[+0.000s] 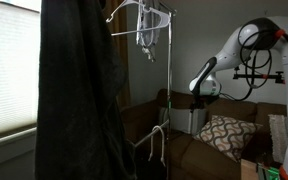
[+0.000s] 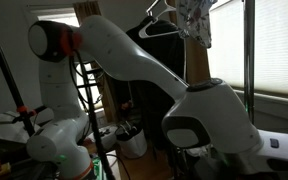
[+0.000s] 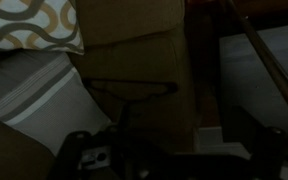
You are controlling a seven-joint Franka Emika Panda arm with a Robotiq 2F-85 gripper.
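My gripper (image 1: 196, 103) is above the brown couch in exterior view 1, pointing down. Along the bottom of the wrist view, its dark fingers (image 3: 76, 148) look spread wide, with nothing clear between them, though that area is very dim. A black hanger (image 3: 134, 82) appears against the brown couch (image 3: 134, 58), ahead of the fingers in the wrist view. Pale hangers (image 1: 149, 15) are on the rack at the top of exterior view 1, with a patterned cloth (image 1: 147, 38) among them.
A rack pole (image 1: 169, 75) stands left of the arm. Dark cloth (image 1: 79, 90) blocks much of the left side of exterior view 1. A patterned pillow (image 3: 29, 22) and a grey striped pillow (image 3: 42, 95) rest on the couch. The patterned pillow (image 1: 224, 135) is below the arm.
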